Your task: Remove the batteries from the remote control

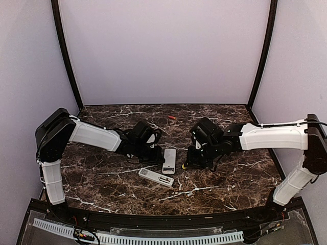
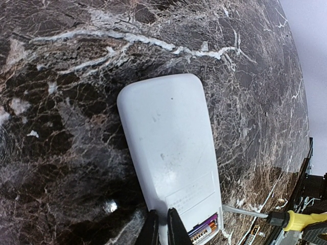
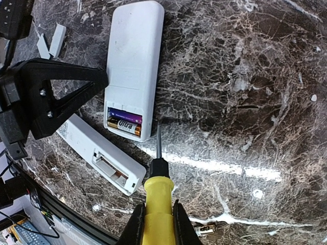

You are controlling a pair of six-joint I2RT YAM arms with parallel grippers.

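A white remote (image 3: 134,53) lies back up, its battery bay uncovered. Inside that bay rest a purple battery (image 3: 124,115) and a black-and-gold battery (image 3: 125,126), side by side. My left gripper is shut, fingertips against the remote's long left edge; whether that edge is pinched between them is hard to see. Right of the bay, my right gripper is shut on the yellow handle of a screwdriver (image 3: 159,191). The screwdriver's thin tip points toward the bay, just beside the remote's right side and outside the bay.
A second white remote (image 3: 102,153) with an uncovered bay lies close below the first. A loose battery (image 3: 206,229) is on the marble table near the right gripper. Small grey pieces (image 3: 57,41) lie left of the remote. A red item (image 1: 171,117) sits far back.
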